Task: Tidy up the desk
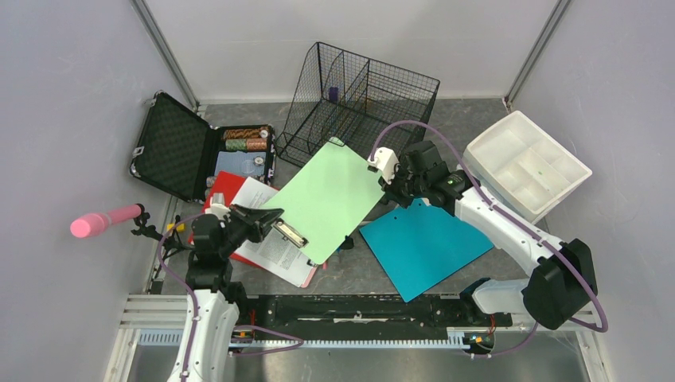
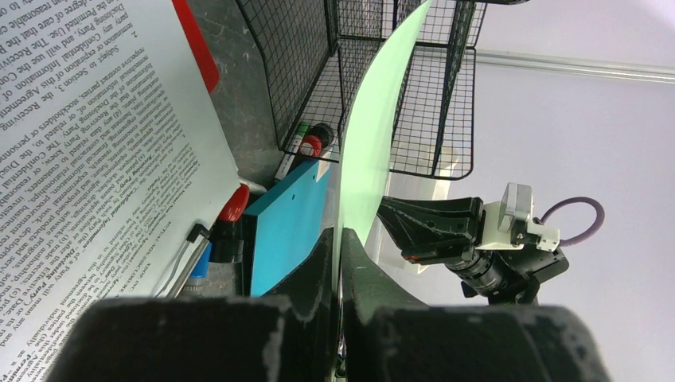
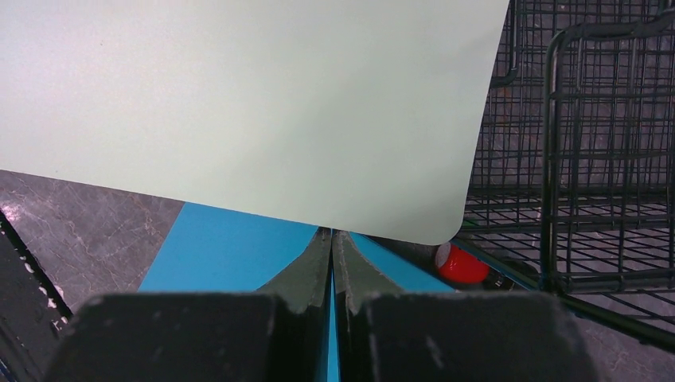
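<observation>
A light green clipboard (image 1: 333, 203) with a metal clip (image 1: 290, 232) is raised above the desk, its far corner at the front of the black wire rack (image 1: 366, 99). My left gripper (image 1: 276, 217) is shut on its left edge; in the left wrist view the bowed board (image 2: 370, 127) runs up from between the fingers. At its right edge, my right gripper (image 1: 385, 188) is shut but not gripping the board; the right wrist view shows the edge of the pale board (image 3: 318, 119) meeting the fingertips (image 3: 320, 243). The board hides part of the rack's lower front.
A blue board (image 1: 426, 247) lies on the desk below the right arm. Printed sheets (image 1: 278, 259) and a red folder (image 1: 225, 185) lie at left, near an open black case (image 1: 171, 147). A white divided tray (image 1: 527, 165) stands at right. Small items, one a red cap (image 3: 460, 264), lie near the rack.
</observation>
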